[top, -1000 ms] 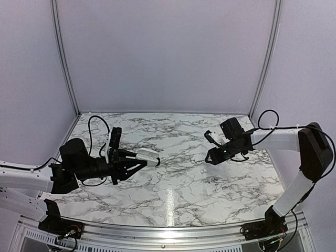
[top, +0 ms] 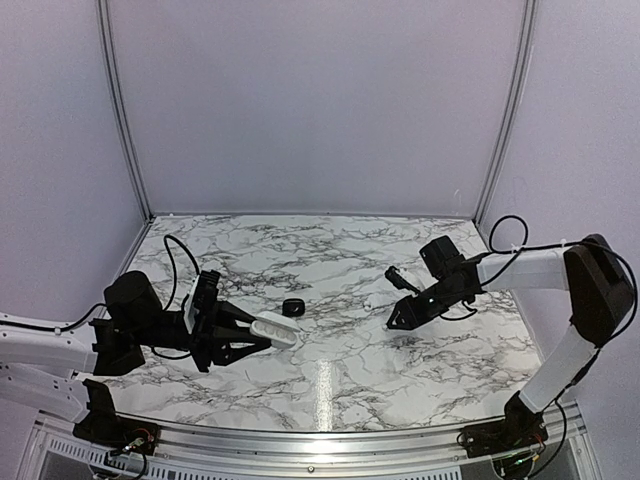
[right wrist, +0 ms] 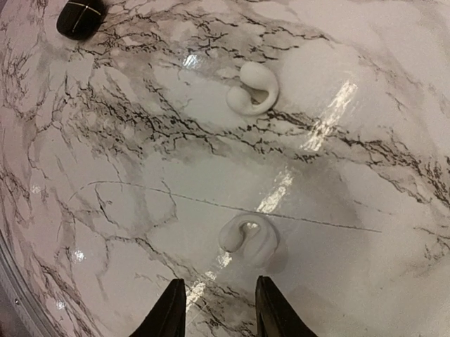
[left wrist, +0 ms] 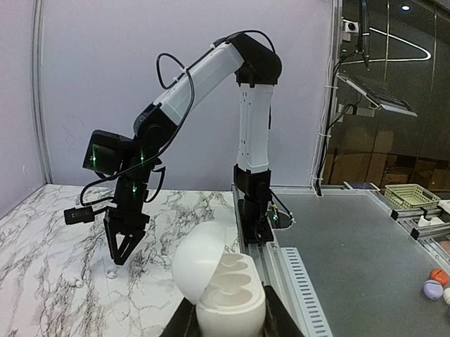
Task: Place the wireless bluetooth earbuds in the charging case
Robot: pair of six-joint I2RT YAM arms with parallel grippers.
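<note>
The white charging case [left wrist: 228, 291] is held off the table with its lid raised; its inside hollows look empty in the left wrist view. My left gripper [top: 268, 340] is shut on the case's lower body. Two white C-shaped earbuds lie on the marble table in the right wrist view: a nearer earbud [right wrist: 249, 239] and a farther earbud [right wrist: 254, 88]. My right gripper is part open with nothing between its fingers. It hovers over the table, its fingertips just short of the nearer earbud. In the top view the right gripper hides the nearer earbud.
A small black object [top: 293, 307] sits on the table behind the case; it also shows as a rounded black object [right wrist: 80, 19] in the right wrist view. Around the earbuds the marble tabletop [top: 330, 250] is largely clear.
My left gripper and the case have shifted left and toward the front, uncovering the black object. The right gripper moved slightly left and lower.
</note>
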